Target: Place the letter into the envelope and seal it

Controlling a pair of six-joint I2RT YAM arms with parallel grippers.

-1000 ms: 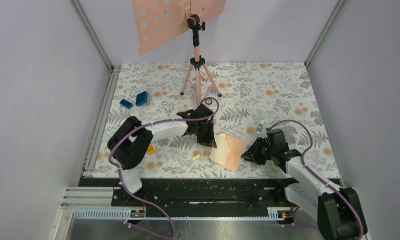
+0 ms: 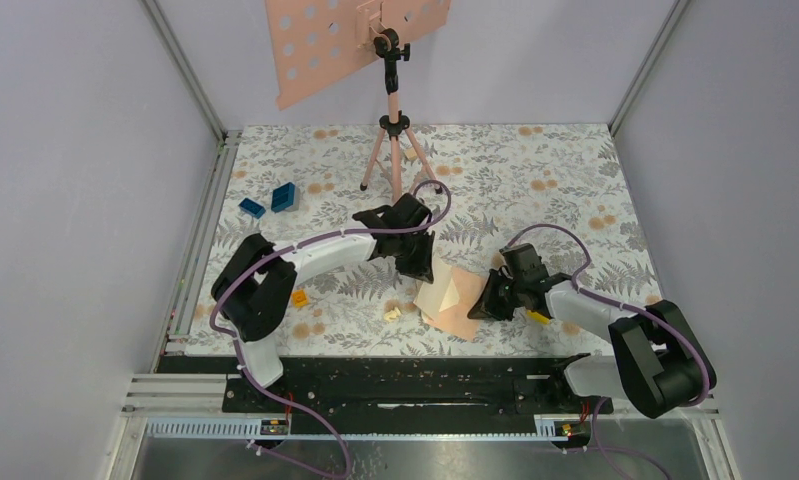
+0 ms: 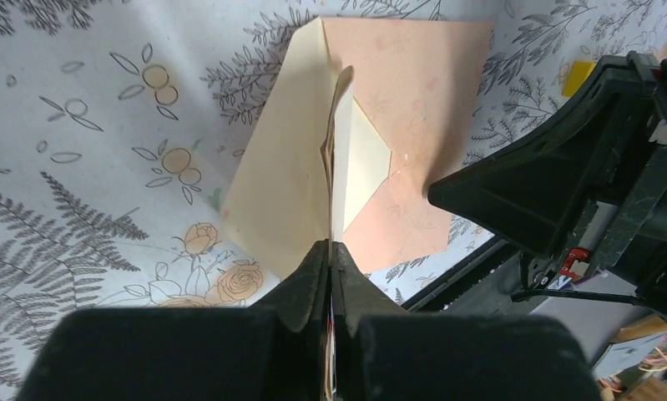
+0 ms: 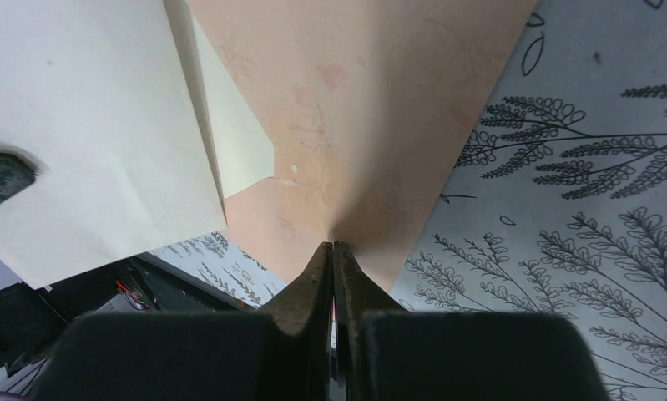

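The peach envelope (image 3: 421,100) lies on the patterned table, its cream flap (image 3: 275,192) to its left. My left gripper is shut on a white folded paper, the letter (image 3: 340,159), which stands up over the envelope. My right gripper is shut, down at the envelope's right edge, with its tips against the peach paper; whether it pinches that edge is hard to see.
A pink tripod stand (image 2: 395,150) is at the back, blue containers (image 2: 284,197) at back left, an orange block (image 2: 300,298) and small cream piece (image 2: 392,315) left of the envelope, a yellow object (image 3: 578,77) to the right.
My right arm has moved left onto the envelope's edge. My left gripper has risen slightly toward the back with the paper.
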